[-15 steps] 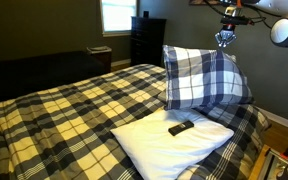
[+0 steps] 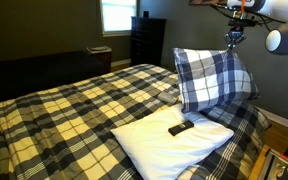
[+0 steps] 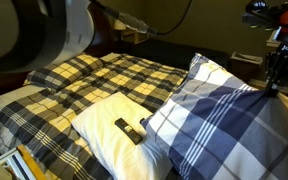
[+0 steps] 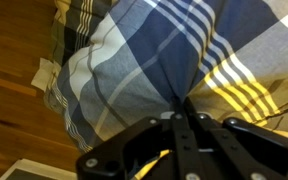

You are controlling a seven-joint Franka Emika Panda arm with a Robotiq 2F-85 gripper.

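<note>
A plaid pillowcase or blanket of blue, white and grey check (image 2: 214, 80) hangs raised above the bed's right side. My gripper (image 2: 233, 42) is at its top edge, high over the bed. From the second exterior view, the cloth's top edge slopes down from a peak at the left to the gripper (image 3: 271, 90). The wrist view has the cloth (image 4: 144, 60) bunched in folds that run into the gripper, shut on it. On the bed lies a white pillow (image 2: 154, 143) with a dark remote-like object (image 2: 181, 128) on top.
A plaid cover (image 2: 74, 115) spreads over the bed, its left and middle free of objects. Wooden floor (image 4: 24, 60) lies below the arm. A dark dresser (image 2: 147, 40) and a small side table (image 2: 98, 57) stand at the back.
My gripper has shifted right in the first exterior view, and the raised cloth has moved right with it. The white pillow and dark object have stayed where they were.
</note>
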